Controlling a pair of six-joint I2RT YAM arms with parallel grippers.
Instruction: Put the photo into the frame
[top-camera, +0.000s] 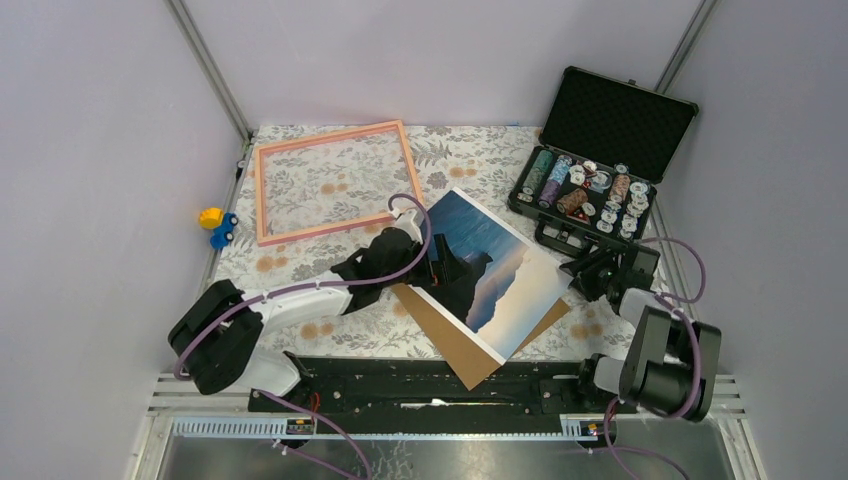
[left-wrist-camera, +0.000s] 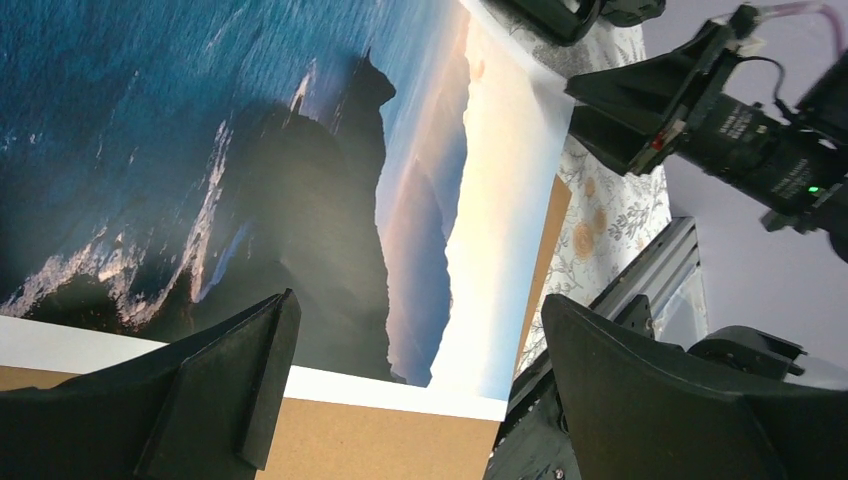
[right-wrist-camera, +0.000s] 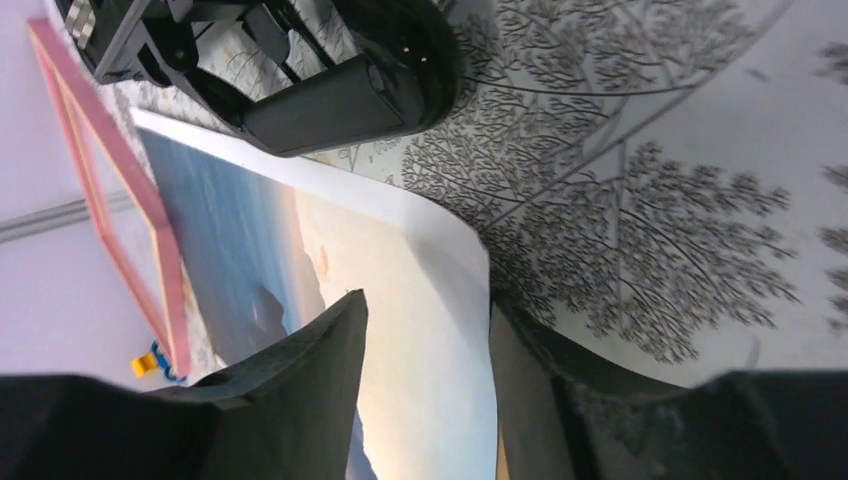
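Note:
The photo (top-camera: 500, 280), a seascape with a white border, lies on a brown board (top-camera: 450, 345) in the middle of the table. The pink empty frame (top-camera: 260, 190) lies at the back left. My left gripper hangs open over the photo, nothing between its fingers. My right gripper is low at the photo's right corner, its fingers part open around that corner, one tip at the paper's slightly curled edge; whether it grips the paper I cannot tell.
An open black case of poker chips (top-camera: 585, 200) stands at the back right, its handle near my right gripper. A yellow and blue toy (top-camera: 222, 228) sits off the left edge. Table space is clear at the back, between the frame and the case.

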